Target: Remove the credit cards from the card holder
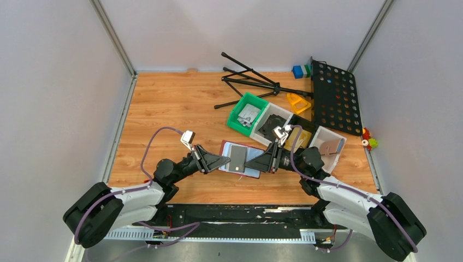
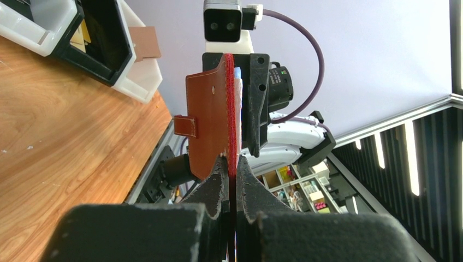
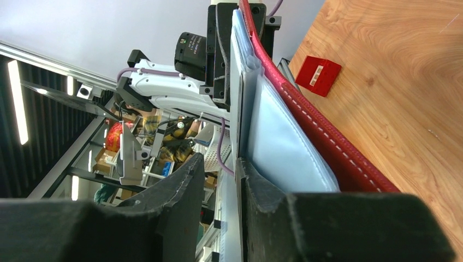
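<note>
The card holder point(image 1: 240, 159), red-brown leather with clear sleeves and a dark card, is held in the air between both grippers. My left gripper is shut on the holder's edge, seen edge-on with its strap tab. In the right wrist view the open holder shows its red cover point(image 3: 333, 142) and translucent sleeves point(image 3: 273, 125). My right gripper has its fingers at the sleeves and dark card edge, one finger apart to the left; whether it grips anything is unclear.
A green bin point(image 1: 236, 123) with cards, white and black bins, a black tripod point(image 1: 248, 79) and a perforated black board point(image 1: 336, 98) fill the back right. A small red box point(image 3: 323, 82) lies on the table. The left side is clear.
</note>
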